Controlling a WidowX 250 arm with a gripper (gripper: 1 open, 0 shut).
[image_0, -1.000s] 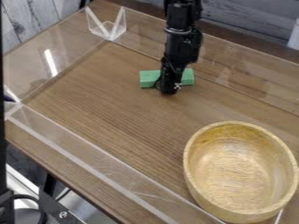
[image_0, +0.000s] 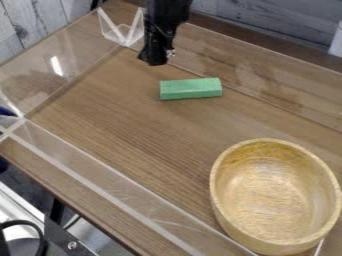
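My gripper (image_0: 156, 52) is at the top middle, above the wooden table and up-left of a green rectangular block (image_0: 190, 88). It is shut, with nothing visible between its fingers. The green block lies flat on the table, apart from the gripper. A large pale wooden bowl (image_0: 274, 195) sits at the lower right.
A small clear plastic container (image_0: 122, 27) stands near the back left edge, just left of the arm. Clear panels run along the left and lower-left edges. Black cables lie at the bottom left. The middle and left of the table are mostly open.
My gripper has moved up and to the left, away from the green block, toward the back near the clear container. The block stays where it was, now fully uncovered.
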